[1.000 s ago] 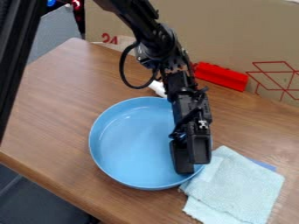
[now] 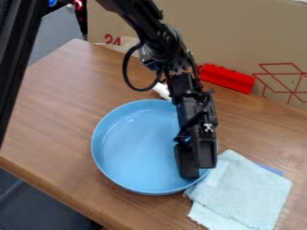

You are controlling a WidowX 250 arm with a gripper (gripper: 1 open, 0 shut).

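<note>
A black robot arm reaches down from the top of the view to my gripper [image 2: 196, 154], which is low over the right side of a round blue plate [image 2: 127, 154]. The gripper hides part of the plate's right half, and whether its fingers are open or shut, or hold anything, cannot be seen. Pale blue folded cloths [image 2: 243, 197] lie to the right of the plate, near the front of the wooden table.
A red object [image 2: 227, 77] lies at the back against a cardboard panel [image 2: 267, 58]. A small white item [image 2: 161, 90] is partly hidden behind the arm. The table's left part [image 2: 60, 103] is clear; its edge runs along the lower left.
</note>
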